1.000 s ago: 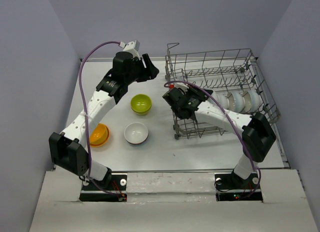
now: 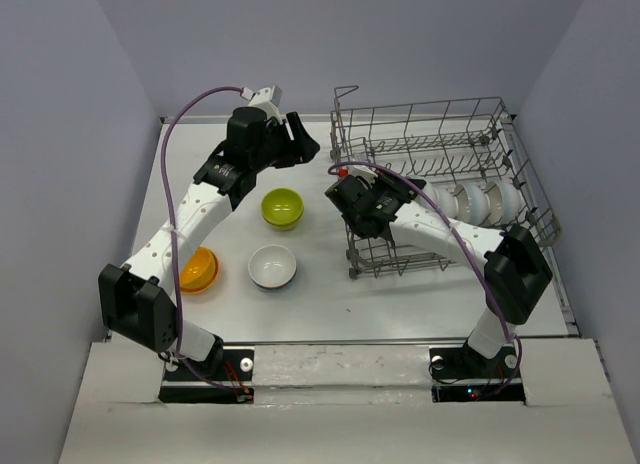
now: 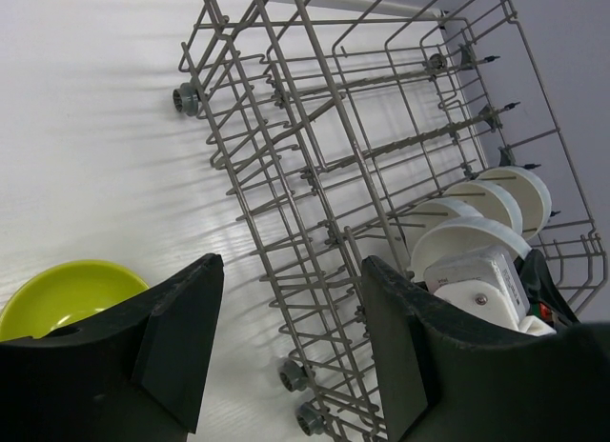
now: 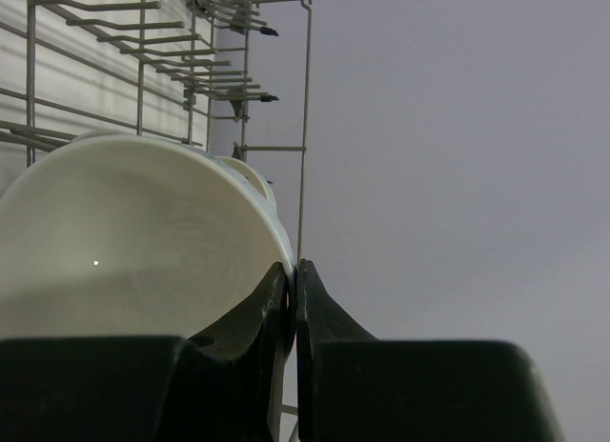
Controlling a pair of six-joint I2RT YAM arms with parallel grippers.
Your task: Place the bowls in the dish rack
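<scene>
Several white bowls (image 2: 472, 203) stand on edge in a row in the wire dish rack (image 2: 425, 112). My right gripper is shut on the rim of the nearest white bowl (image 4: 133, 237), which is tilted on its side at the rack; the top view hides this grip under the arm. Open and empty, my left gripper hangs left of the rack's back corner. Green bowls (image 2: 282, 207) rest on the table below it. Nearer the front are a white bowl (image 2: 272, 267) and orange bowls (image 2: 199, 270).
The right arm (image 2: 440, 231) reaches across the front of the rack. Bare white tabletop (image 2: 340, 309) lies ahead of the rack and between the loose bowls. Grey walls close in the sides and back.
My left arm's wrist has tipped very slightly. The right arm, the rack and the bowls look unmoved.
</scene>
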